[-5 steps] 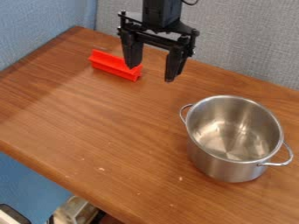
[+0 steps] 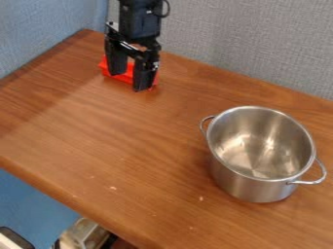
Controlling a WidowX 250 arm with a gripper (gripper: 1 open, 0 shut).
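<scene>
My black gripper point(image 2: 130, 70) hangs at the back left of the wooden table, open, its fingers down over a red object point(image 2: 107, 68) that lies there, largely hidden behind it. Whether the fingers touch it I cannot tell. A steel pot point(image 2: 260, 156) with two side handles stands at the right of the table.
The middle and front of the wooden table point(image 2: 117, 156) are clear. Grey padded walls stand behind and at the left. A metal fitting point(image 2: 81, 236) sits beyond the front-left edge.
My gripper has moved left and down over the red object and looks narrower in the view. The pot and red object have not visibly moved.
</scene>
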